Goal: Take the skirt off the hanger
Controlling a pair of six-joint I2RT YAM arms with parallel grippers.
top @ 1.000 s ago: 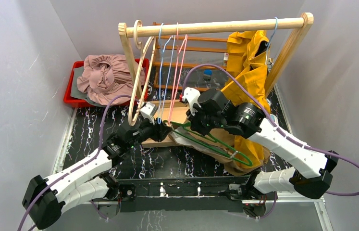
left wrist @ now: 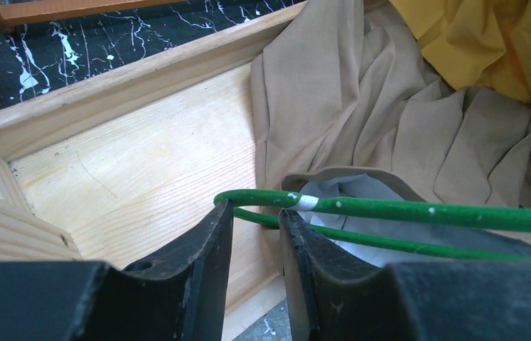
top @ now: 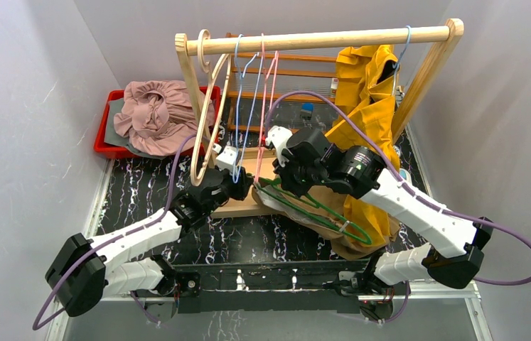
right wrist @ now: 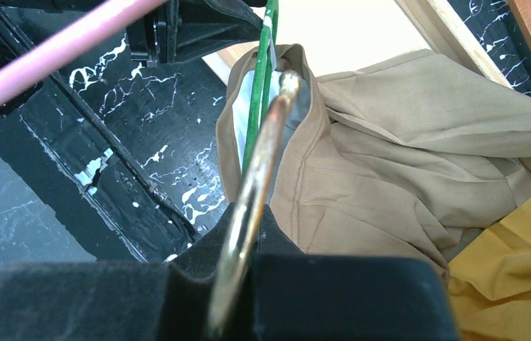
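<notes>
The tan skirt (right wrist: 376, 142) with its pale lining hangs on the green hanger (left wrist: 404, 211), spilling over the wooden box (left wrist: 141, 156). My left gripper is partly open at the green hanger's end, its fingertips spaced along the same side of the bar. My right gripper is shut on the green hanger farther along, its fingertips partly hidden by a blurred metal hook in the right wrist view.
Empty hangers dangle from the wooden rail (top: 319, 39) above both grippers. Yellow fabric (top: 362, 99) hangs at the right. A red bin (top: 106, 145) with a crumpled pink garment stands back left.
The left arm has shifted slightly right and forward around the green hanger's end. The dangling pink and blue hangers sway. The right arm is almost unchanged.
</notes>
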